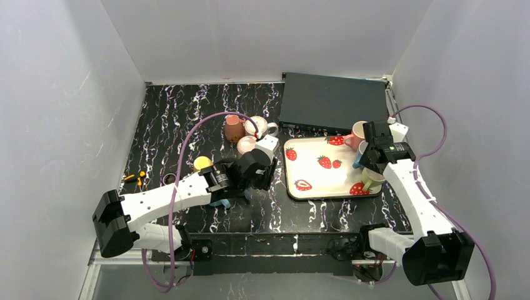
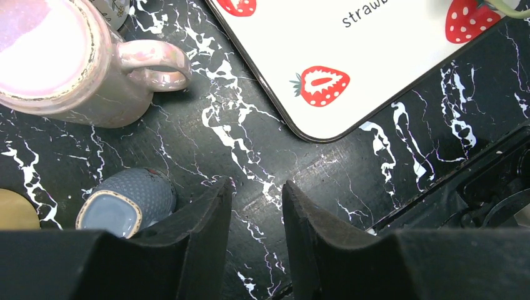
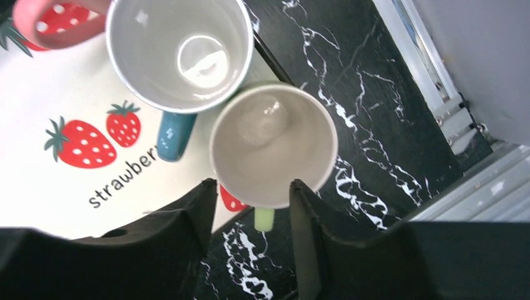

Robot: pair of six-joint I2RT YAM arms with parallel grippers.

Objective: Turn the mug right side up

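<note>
Upright mugs stand on the strawberry tray [image 1: 319, 175] at right: a pink one [image 1: 354, 132], a blue-handled one [image 3: 181, 69] and a green one [image 3: 272, 150], openings up. My right gripper is above the green mug, fingers apart, nothing between them. My left gripper hovers over bare counter left of the tray; its fingertips are apart with only counter seen between. Near it in the left wrist view are a pink mug [image 2: 75, 81] and a blue mug [image 2: 125, 200], both apparently bottom up.
A yellow mug [image 1: 202, 163], a brown mug [image 1: 234, 130] and other cups stand on the left counter. A dark flat box [image 1: 331, 100] lies behind the tray. Walls bound the counter.
</note>
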